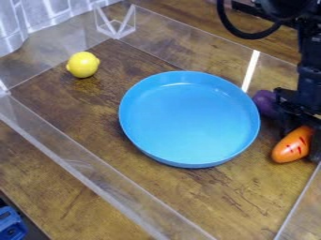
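An orange toy carrot (292, 144) lies at the right edge, right of a blue round plate (189, 117). Behind it, a purple toy eggplant (265, 103) is partly hidden by the black gripper (295, 123). The gripper is low over the two vegetables, and its fingers are too dark and crowded to show clearly what lies between them.
A yellow lemon (83, 65) sits at the upper left on the wooden surface (69, 131). Clear low walls border the area. A blue object (9, 223) is at the lower left corner. The front of the surface is clear.
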